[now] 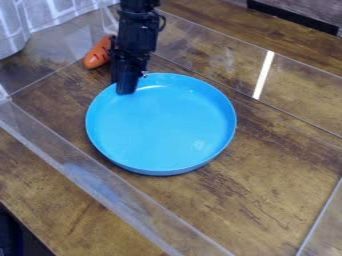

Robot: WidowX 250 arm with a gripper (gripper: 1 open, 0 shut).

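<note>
A large blue plate (162, 130) lies on the wooden table, left of centre. At its upper-left rim is the dark gripper (128, 80), coming down from the top with its tip at the rim; the fingers are too small and dark to tell apart, and whether the rim is between them cannot be seen. Just left of the gripper an orange carrot-like object (98, 53) lies on the table, partly behind the arm.
The wooden table (254, 200) is bare at right and front. Clear transparent edges run along the left and right. A white cloth or sheet (27, 25) is at the upper left, and a dark edge runs along the back right.
</note>
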